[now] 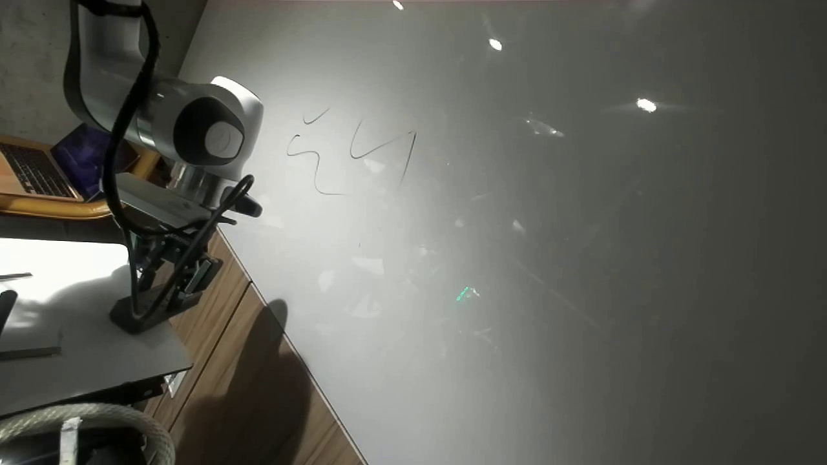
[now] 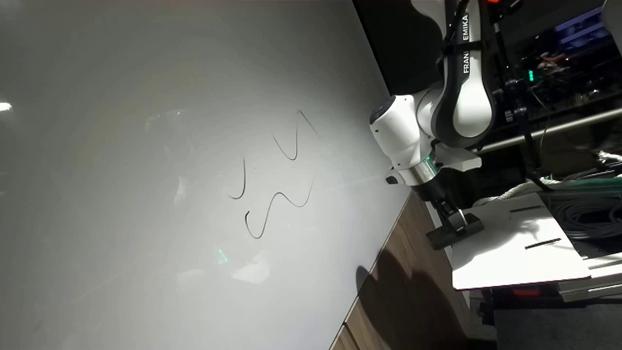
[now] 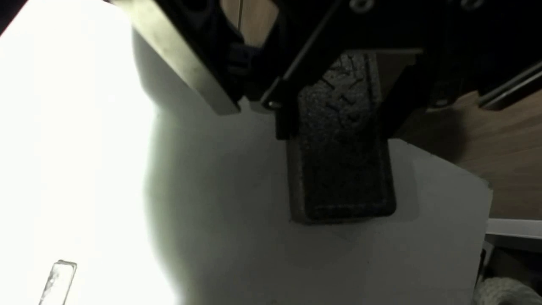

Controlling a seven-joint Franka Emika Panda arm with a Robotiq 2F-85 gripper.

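Note:
A dark, rectangular eraser-like block (image 3: pixel 348 167) lies on the white tabletop (image 3: pixel 233 244) near its edge, its far end reaching toward the wood panel. In the wrist view my gripper straddles the block, one finger at each long side. The fingers look very near or touching its sides; whether they grip it is too dark to tell. The exterior views show the same block (image 1: pixel 128 314) under the gripper, low over the table corner. Thin dark strokes (image 1: pixel 316 166) mark the large whiteboard (image 1: pixel 543 349).
Wood cabinet panels (image 1: pixel 232 349) run between table and whiteboard. A pale flat bar (image 3: pixel 58 282) lies on the tabletop in the wrist view. At the left stand a laptop (image 1: pixel 35 170) and a yellow rail (image 1: pixel 54 206). A coiled rope (image 1: pixel 147 430) sits below the table.

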